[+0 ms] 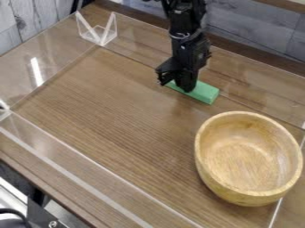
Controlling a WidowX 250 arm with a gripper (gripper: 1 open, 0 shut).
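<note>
My black gripper (179, 75) reaches down from the top centre onto a green block (198, 93) lying flat on the wooden table (107, 125). The fingertips are at the block's left end; the gripper looks shut, though whether anything is between its fingers is hard to see.
A large pale yellow bowl (247, 185) stands at the lower right. A clear plastic object (99, 28) sits at the top left. The left and middle of the table are clear, with its edge along the left.
</note>
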